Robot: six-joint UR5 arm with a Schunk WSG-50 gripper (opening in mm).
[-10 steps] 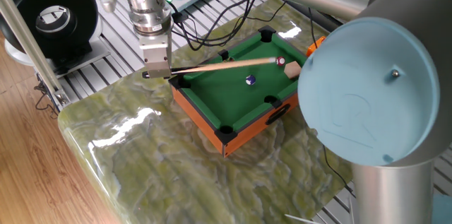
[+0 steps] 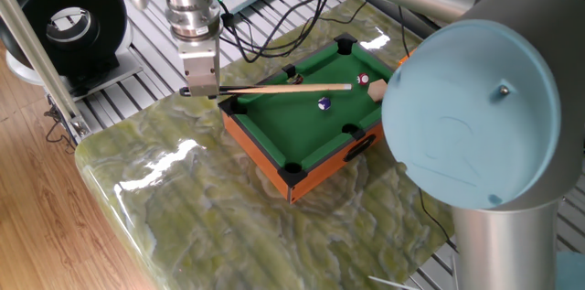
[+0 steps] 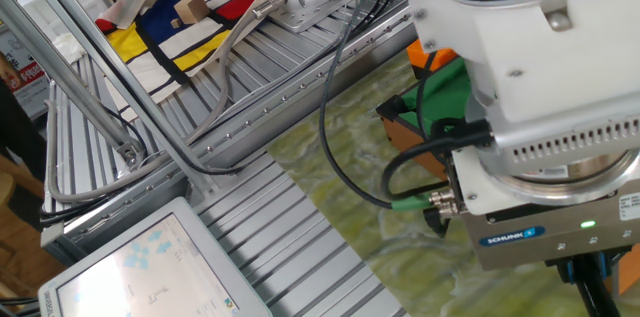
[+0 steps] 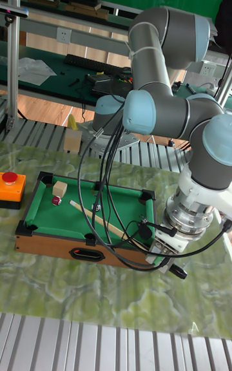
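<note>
A small pool table [image 2: 289, 123] with green felt and orange sides lies on the marbled tabletop. Over its far long side stretches a wooden cue [image 2: 291, 89], its dark butt held by my gripper [image 2: 203, 93], which is shut on it. The cue's pale tip ends short of a red ball [image 2: 363, 80]. Nearer the middle of the felt sits a dark blue ball [image 2: 324, 104]. Close by the red ball is a wooden block [image 2: 377, 90]. In exterior view 3 the cue [image 4: 103, 223] slants across the felt from my gripper at the right corner; cables partly cover it.
An orange box with a red button [image 4: 9, 187] stands left of the pool table. Loose black cables [image 2: 265, 52] run behind it. The marbled tabletop [image 2: 174, 208] in front is clear. My arm's blue joint cap [image 2: 471, 112] hides the right side.
The gripper and cue shifted slightly left. The cue's tip swung away from the red ball and now lies lower and farther left than before.
</note>
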